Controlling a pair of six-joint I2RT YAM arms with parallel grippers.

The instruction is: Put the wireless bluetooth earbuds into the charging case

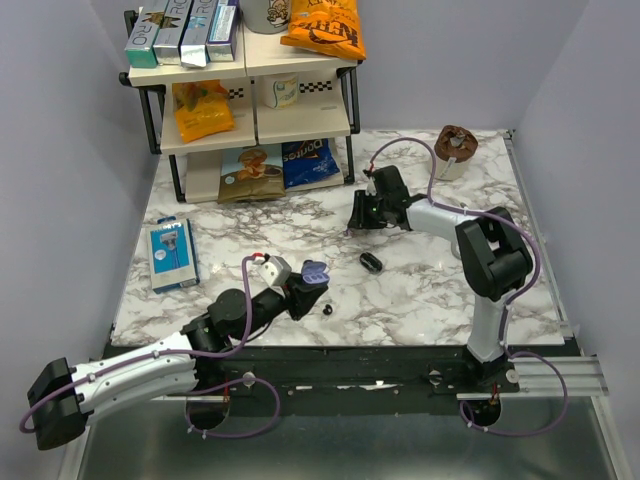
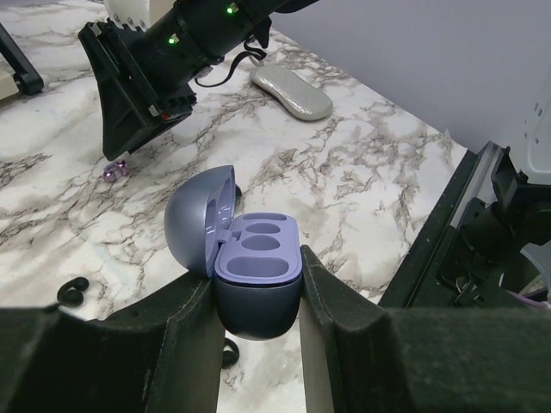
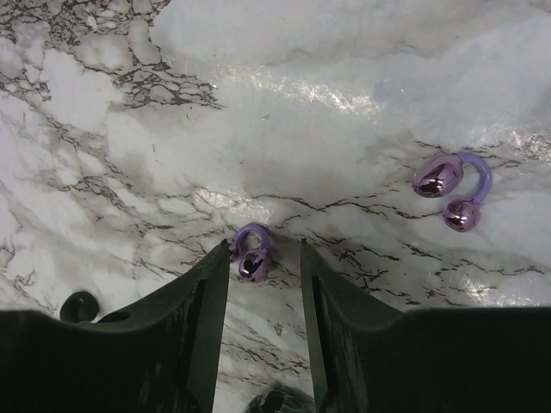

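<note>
My left gripper is shut on an open lilac charging case (image 2: 258, 258), whose empty-looking compartments face up, low centre in the top view. My right gripper hangs over the table at the back, its fingers parted. Beneath it, one purple earbud (image 3: 255, 263) shows at the fingertips, apparently lying on the marble; a second purple earbud (image 3: 461, 215) lies to its right in the right wrist view.
A dark oval object (image 1: 371, 262) and small black pieces (image 2: 72, 292) lie on the marble table (image 1: 240, 230). A blue box (image 1: 172, 255) sits left, a shelf rack (image 1: 300, 125) behind, a grey mouse-like object (image 2: 291, 93) at right.
</note>
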